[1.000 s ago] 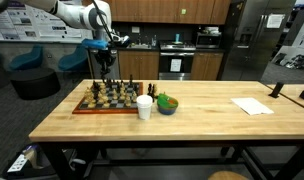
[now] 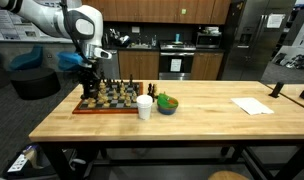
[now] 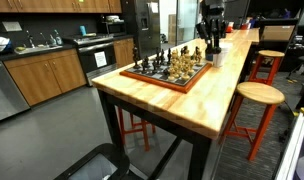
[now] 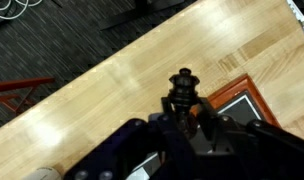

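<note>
In the wrist view, my gripper is shut on a dark chess piece (image 4: 182, 80), whose rounded top sticks out past the fingers. The chessboard (image 3: 142, 74) has a red-brown border and carries light and dark pieces. Over the board's left part, in exterior view 1, hangs the gripper (image 2: 89, 84); the held piece is too small to make out there. From the wrist, bare tabletop and a corner of the board (image 4: 230, 92) show beneath the piece. Its exact height above the table cannot be judged.
A white cup (image 2: 144, 106) and a bowl (image 2: 167, 105) with green things in it stand right of the board. Farther right lies a white paper (image 2: 252, 105). Much of the table (image 2: 207, 122) is bare, with its edge close to the board's left side.
Over the last second the arm and gripper have swung left in exterior view 1 and come somewhat lower and larger. The board, cup and bowl have stayed in place.
</note>
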